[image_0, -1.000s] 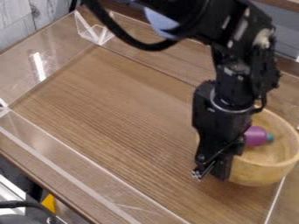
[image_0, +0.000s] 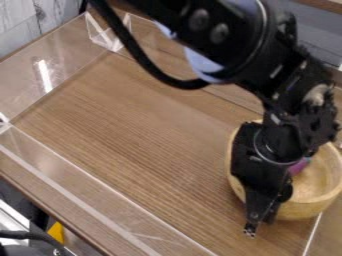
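My gripper (image_0: 259, 198) is at the right of the camera view, shut on the near left rim of a yellowish bowl (image_0: 307, 195). A purple object (image_0: 301, 163) sits in the bowl, mostly hidden behind the wrist. The arm covers much of the upper right of the view.
The wooden tray floor (image_0: 120, 150) is bare across the middle and left, bounded by clear walls. A clear bracket (image_0: 114, 30) stands at the upper left. A small yellow object (image_0: 56, 229) and a black cable lie at the lower left, outside the tray.
The gripper and arm have shifted slightly and the wrist now hides more of the purple object. The bowl sits a little differently, its near rim lower in view than a second ago.
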